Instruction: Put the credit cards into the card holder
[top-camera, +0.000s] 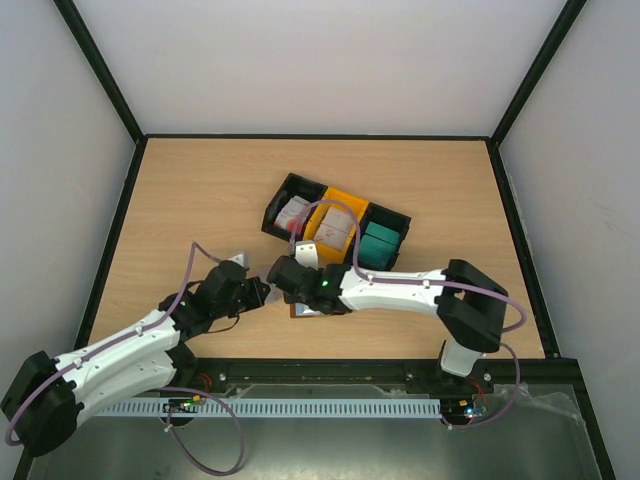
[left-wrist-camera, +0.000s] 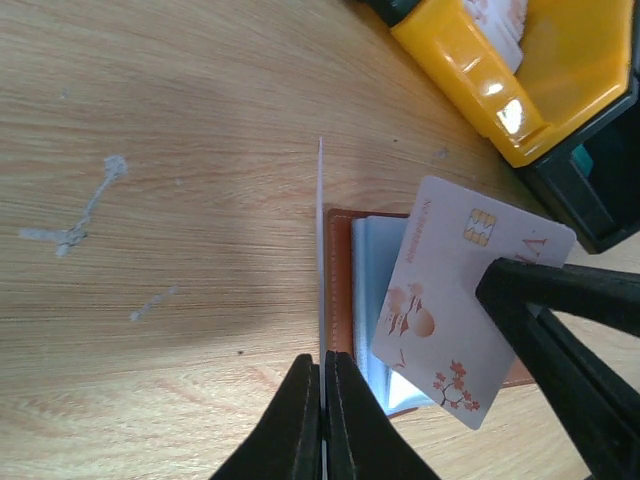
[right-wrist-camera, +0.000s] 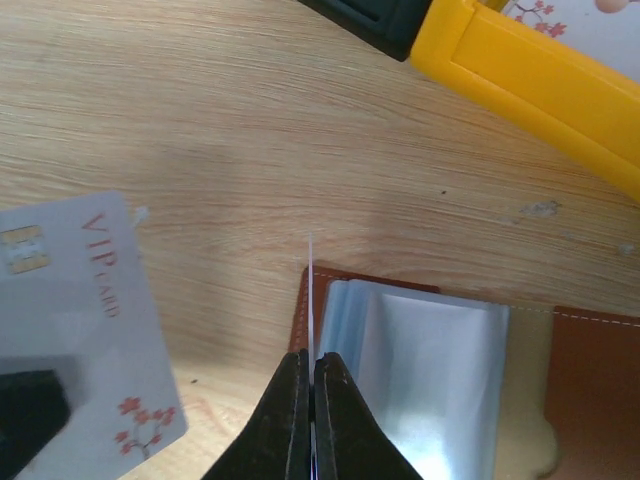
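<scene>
My left gripper is shut on a thin credit card (left-wrist-camera: 320, 240), seen edge-on in the left wrist view. My right gripper is also shut on a card, edge-on in its own view and face-on in the left wrist view, pale with a chip and red flowers. The brown card holder (right-wrist-camera: 600, 400) lies open on the table, with clear bluish sleeves (right-wrist-camera: 430, 380). In the right wrist view, the right card's edge stands over the sleeves' left margin. Whether it touches or enters a sleeve I cannot tell.
Behind the holder stands a divided bin with a yellow middle compartment (left-wrist-camera: 480, 90) and black outer compartments, holding more cards. Both arms crowd close together over the holder. Table surface (top-camera: 180, 200) to the left and back is bare.
</scene>
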